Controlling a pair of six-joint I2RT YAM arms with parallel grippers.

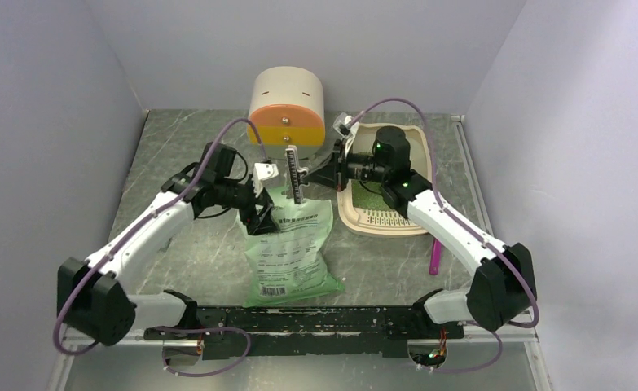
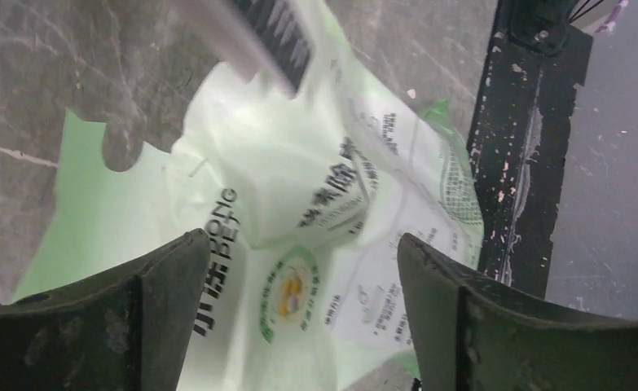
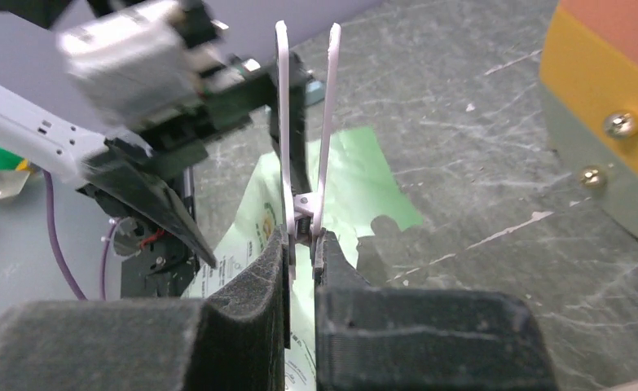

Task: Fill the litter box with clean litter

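A green-white litter bag lies slumped on the grey table, its printed plastic filling the left wrist view. My left gripper hangs over the bag's top, fingers spread apart with nothing clearly held. My right gripper is shut on a long pale clip, which stands up from its fingertips above the bag in the top view. The litter box, cream with green litter inside, sits at the right under my right arm.
A cream cabinet with orange and yellow drawers stands at the back centre, close to the clip. A purple tool lies right of the litter box. The table's left side is mostly clear.
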